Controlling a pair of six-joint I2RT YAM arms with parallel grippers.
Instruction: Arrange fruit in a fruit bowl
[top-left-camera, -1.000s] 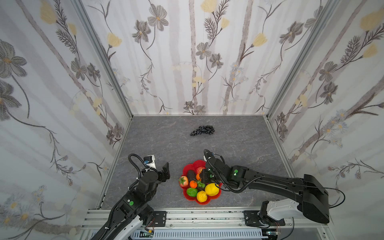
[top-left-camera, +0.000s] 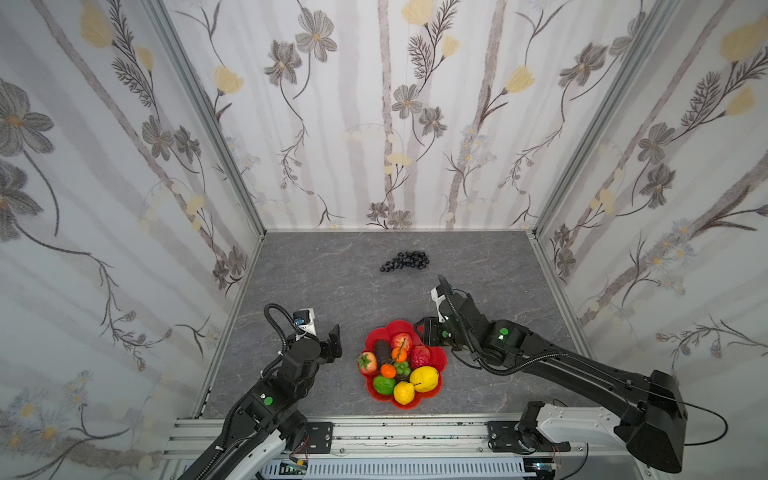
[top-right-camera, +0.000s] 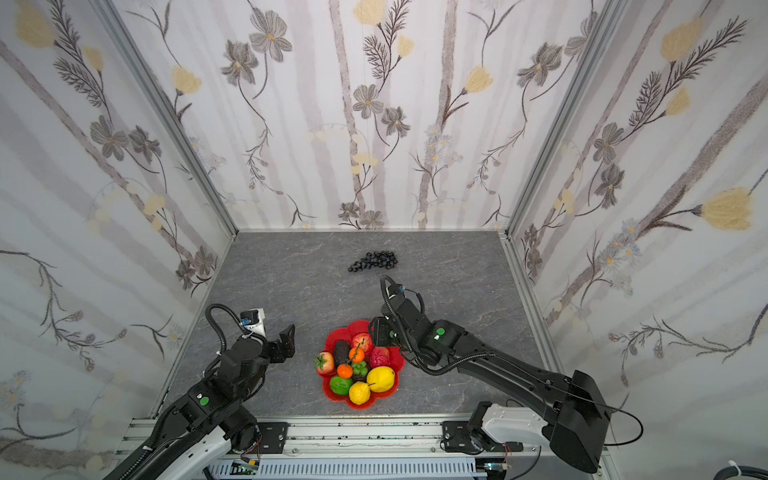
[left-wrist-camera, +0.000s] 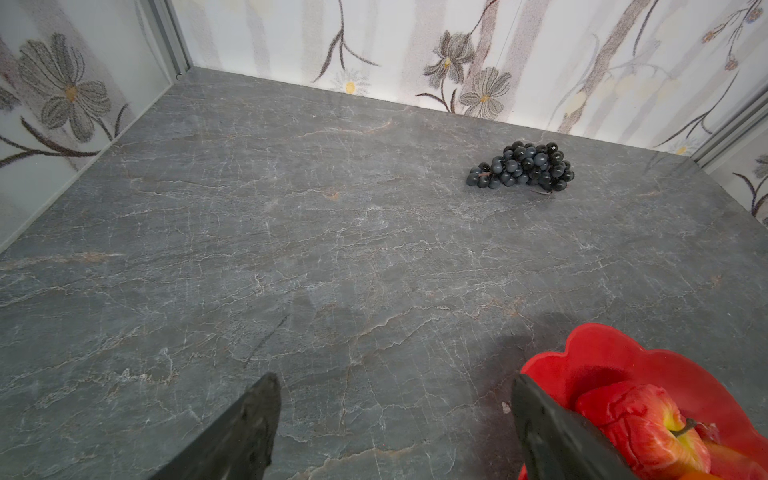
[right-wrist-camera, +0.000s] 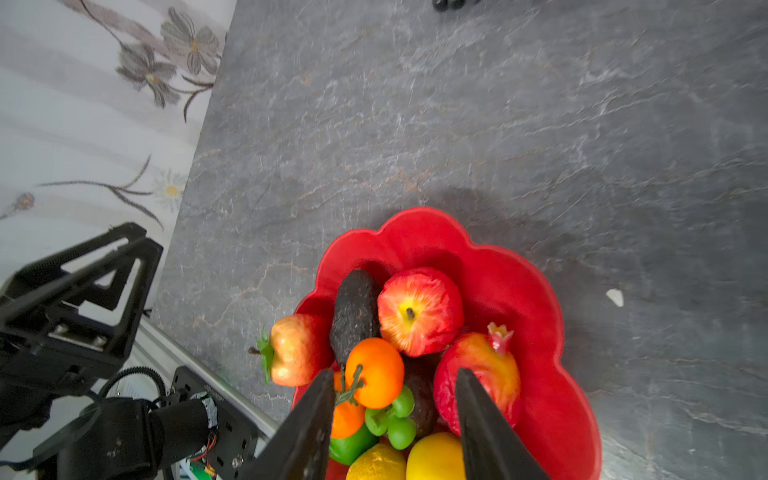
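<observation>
A red scalloped bowl (right-wrist-camera: 524, 296) is heaped with fruit. A pomegranate (right-wrist-camera: 480, 376), a red apple (right-wrist-camera: 420, 312), a dark avocado (right-wrist-camera: 356, 312), an orange (right-wrist-camera: 376, 373), a green lime (top-left-camera: 384, 385) and a yellow lemon (top-left-camera: 424, 378) lie in it, among others. Black grapes (left-wrist-camera: 524, 166) rest on the bare table toward the back wall. My right gripper hovers over the bowl, its fingers apart and nothing held between them. Left of the bowl, my left gripper has its fingers spread over empty table.
A peach-coloured fruit with green leaves (right-wrist-camera: 297, 349) sits at the bowl's left rim. Grey table (left-wrist-camera: 304, 224) is clear between bowl and grapes and on the left side. Patterned walls (top-left-camera: 400, 120) enclose the back and sides.
My right arm has drawn back to the right and away from the front edge, uncovering the orange and the pomegranate. The left arm has shifted only slightly; the grapes have stayed put.
</observation>
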